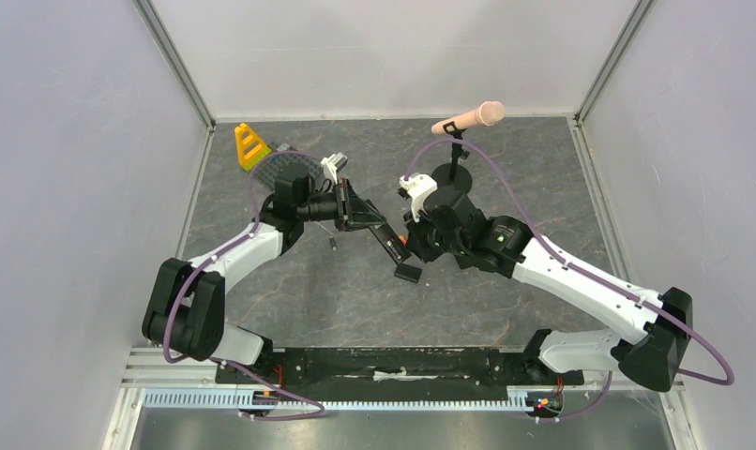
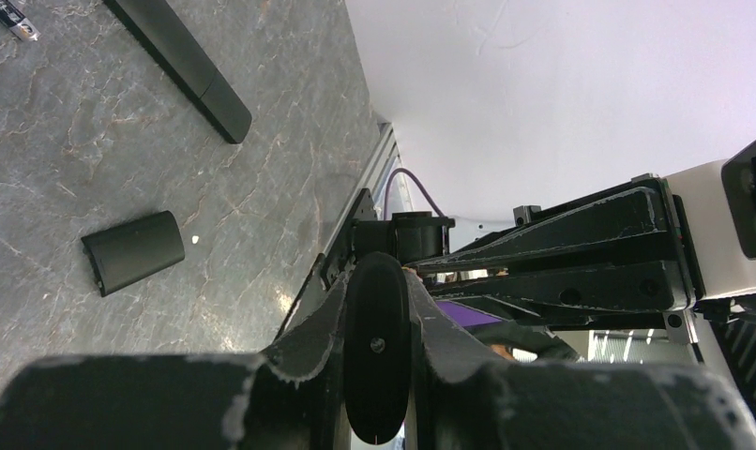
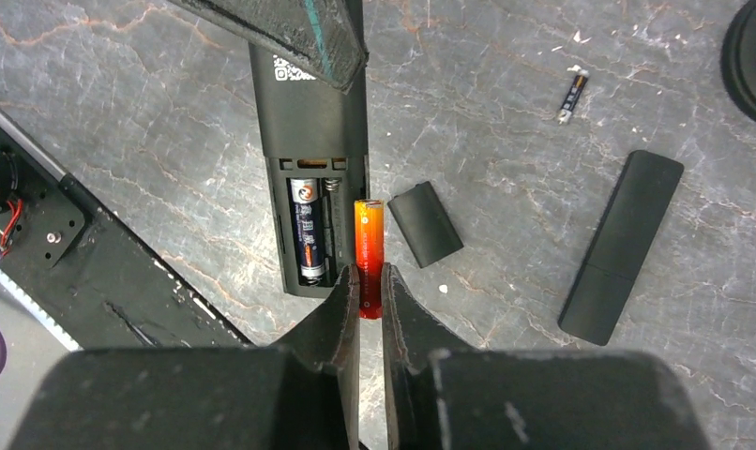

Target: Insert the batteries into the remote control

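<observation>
The black remote (image 3: 313, 112) is held upright in the right wrist view by my left gripper (image 1: 365, 211), which is shut on it. Its open compartment holds one dark battery (image 3: 307, 225); beside it an empty slot shows a spring. My right gripper is shut on an orange battery (image 3: 370, 230) at the compartment's right edge. The battery cover (image 3: 426, 223) lies on the table below. In the left wrist view the remote is seen end-on between the fingers.
A second black remote (image 3: 621, 246) and a loose battery (image 3: 573, 97) lie on the table. A black stand (image 1: 452, 173) with a pink cylinder is at the back, a yellow object (image 1: 250, 145) at back left. The front of the table is clear.
</observation>
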